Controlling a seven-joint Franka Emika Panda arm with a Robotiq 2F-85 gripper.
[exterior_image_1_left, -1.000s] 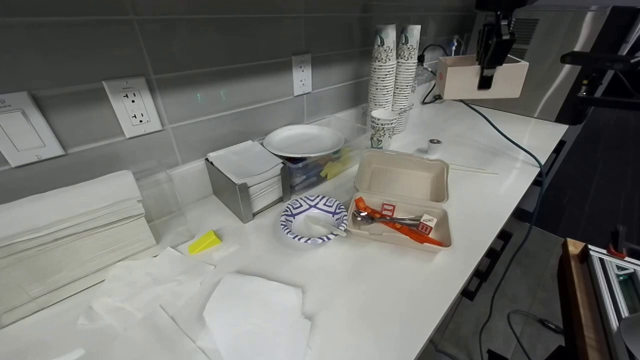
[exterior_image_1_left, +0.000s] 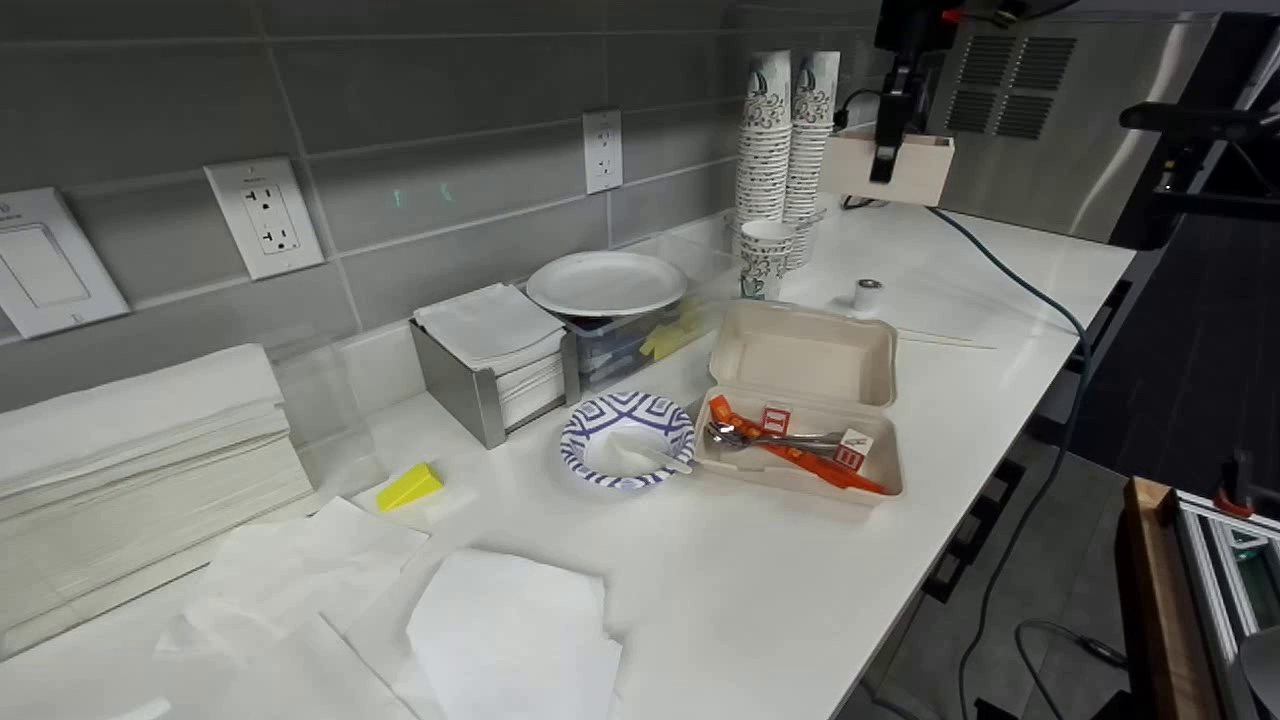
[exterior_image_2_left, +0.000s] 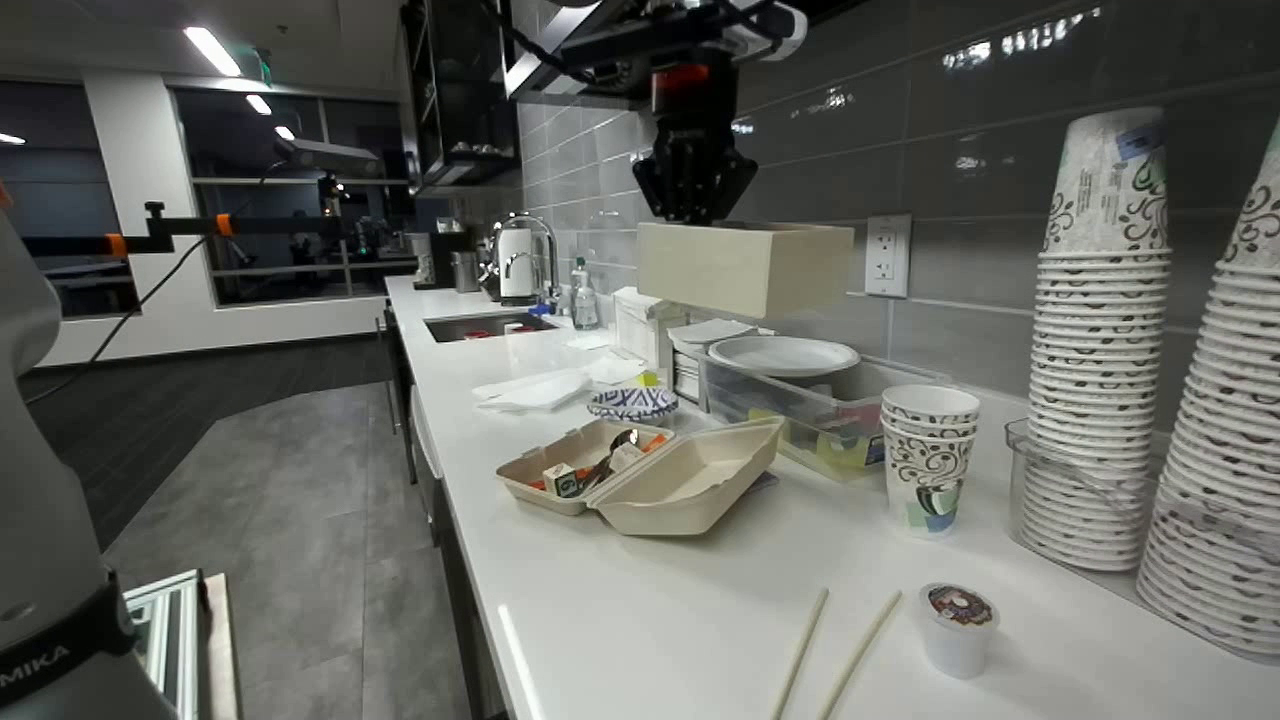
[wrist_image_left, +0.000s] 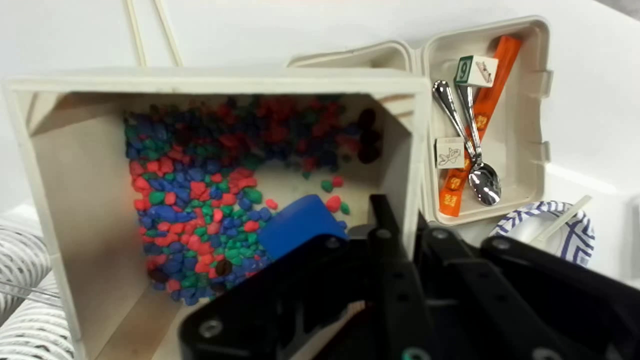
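Observation:
A pale, open-topped box (exterior_image_1_left: 918, 170) hangs in the air above the far part of the counter, with my gripper (exterior_image_1_left: 885, 162) shut on one of its side walls. In the wrist view one finger (wrist_image_left: 382, 219) is inside the box and the other outside, the wall pinched between them. The box holds many small red, blue and green pebbles (wrist_image_left: 198, 222), a few dark brown pieces (wrist_image_left: 368, 135) and a blue scoop-like object (wrist_image_left: 303, 225), partly hidden by my gripper. From the side, in exterior view 2, the box (exterior_image_2_left: 744, 266) looks about level.
Below lies an open takeout container (exterior_image_1_left: 801, 360) with spoons, an orange packet and small blocks. Stacked cups (exterior_image_2_left: 1098, 348) stand by the wall. A small pod (exterior_image_2_left: 957, 624) and two thin sticks (exterior_image_2_left: 828, 654) rest on the counter. A patterned bowl (exterior_image_1_left: 627, 438) sits beyond the container.
In exterior view 1 my gripper and the box have moved left, closer to the cup stacks. The things on the counter have stayed put.

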